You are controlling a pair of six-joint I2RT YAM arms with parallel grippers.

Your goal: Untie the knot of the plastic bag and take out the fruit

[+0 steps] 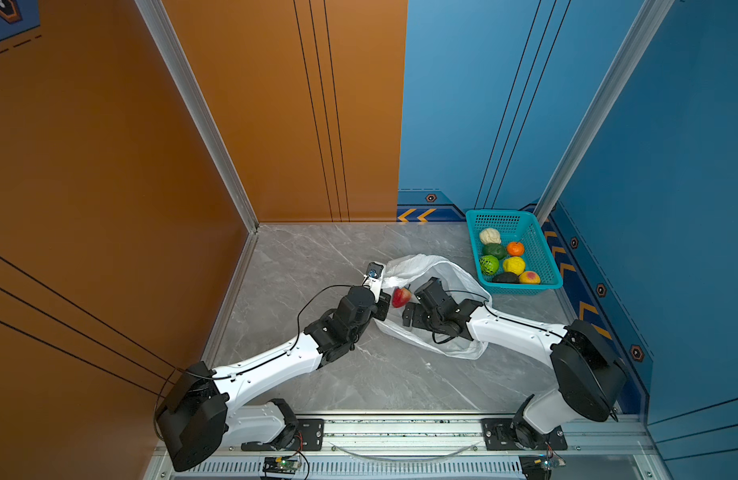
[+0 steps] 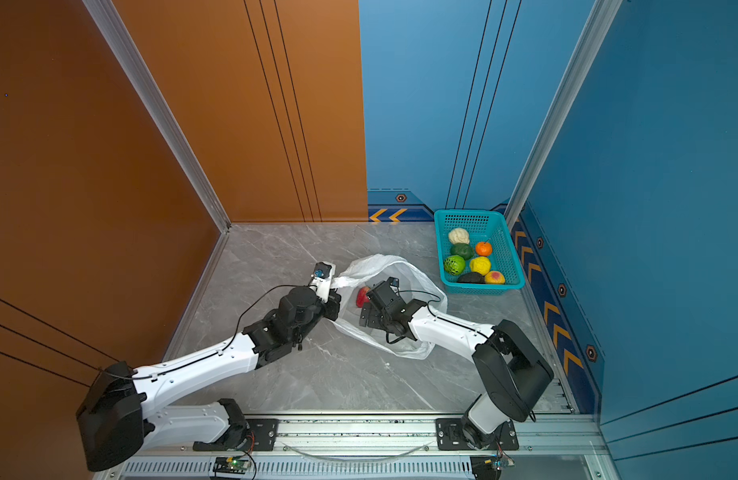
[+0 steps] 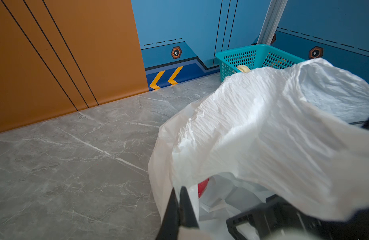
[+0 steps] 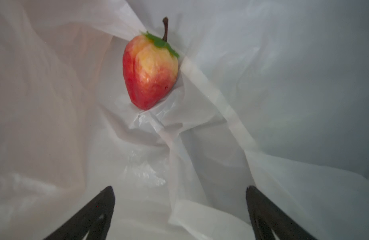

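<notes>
A white plastic bag [image 1: 465, 344] lies opened out at mid-table. In it is a red-yellow fruit with stem and leaf, peeking red under the plastic in the left wrist view [image 3: 202, 186]. My left gripper is shut at the bag's left rim, white plastic rising at its fingertips. My right gripper is down inside the bag, open, fingers either side of empty creased plastic, with the fruit just beyond its fingertips.
A teal basket [image 1: 551, 272] holding several fruits and vegetables stands at the back right, behind the bag. Grey tabletop [image 1: 289, 264] is otherwise clear at the left and back. Orange and blue walls enclose the table.
</notes>
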